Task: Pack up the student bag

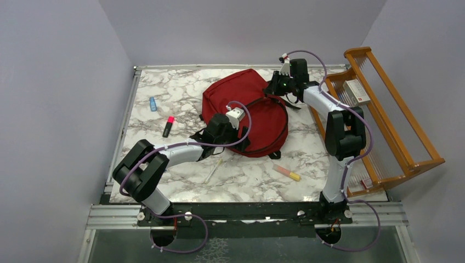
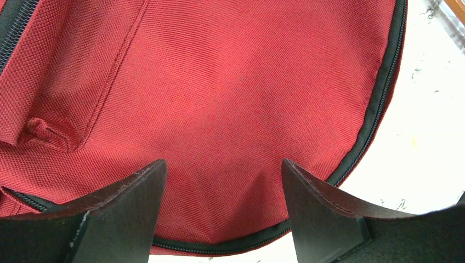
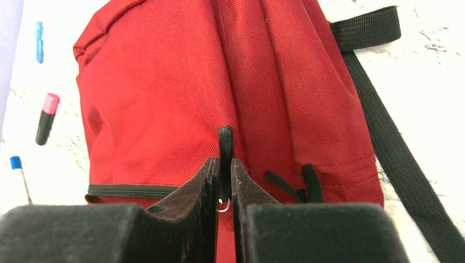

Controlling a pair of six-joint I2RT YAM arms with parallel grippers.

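Observation:
The red bag (image 1: 267, 123) lies flat on the marble table, its black zipper curving around the front section. Over its left front edge my left gripper (image 1: 244, 139) stands open; in the left wrist view red cloth (image 2: 225, 126) and the bag's black zipper show between the spread fingers. My right gripper is at the bag's back right edge, its fingers close together in a narrow gap. A black zipper pull (image 3: 225, 139) with a metal ring lies between the tips; whether they press on it cannot be told.
A blue item (image 1: 153, 104) and a black-and-red marker (image 1: 168, 126) lie left of the bag. A thin white pen (image 1: 213, 171) and a pink-and-yellow stick (image 1: 286, 172) lie in front. On the right, a wooden rack (image 1: 406, 109) holds a pale box (image 1: 357, 92).

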